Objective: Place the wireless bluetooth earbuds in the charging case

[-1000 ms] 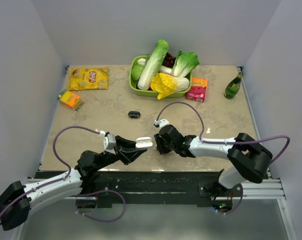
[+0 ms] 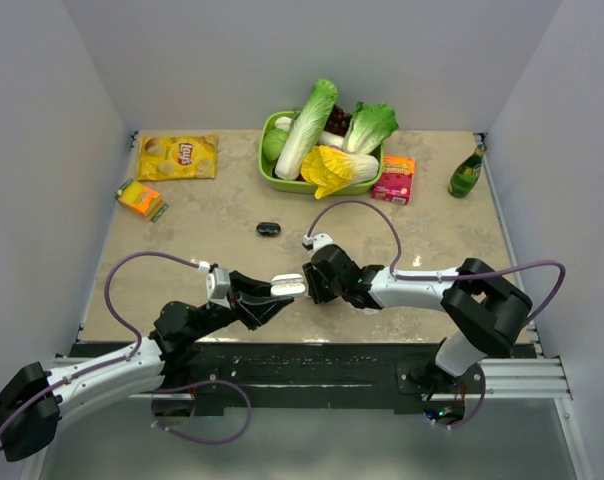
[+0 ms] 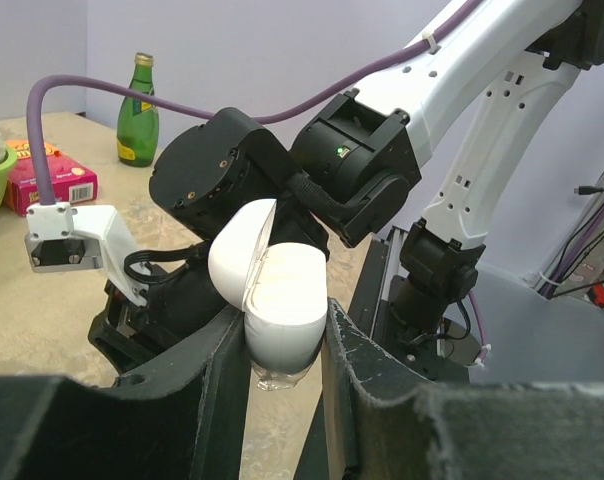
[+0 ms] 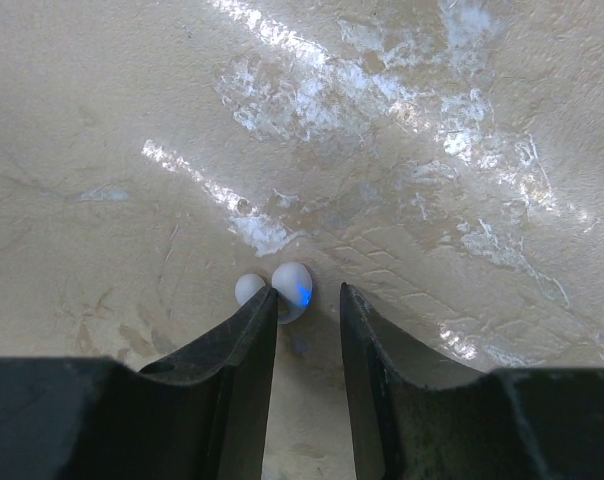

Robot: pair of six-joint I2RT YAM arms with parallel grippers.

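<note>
My left gripper is shut on the white charging case [image 3: 282, 300], held upright with its lid hinged open, above the table's front part. To its right, my right gripper points down at the tabletop, open. In the right wrist view one white clip-shaped earbud is at the left finger's tip: one [image 4: 294, 283] end, with a blue glint, is just inside the finger, and the other [image 4: 249, 287] is outside it. Whether the finger touches it I cannot tell.
A green basket [image 2: 270, 172] of vegetables, a pink box [image 2: 394, 180], a bottle [image 2: 466, 172], a chip bag [image 2: 177, 157] and a juice carton [image 2: 139, 197] line the back and left. A small black object [image 2: 268, 229] lies mid-table, with free surface around it.
My right gripper and arm have shifted slightly to the left, toward the held case. The left arm and case look unmoved.
</note>
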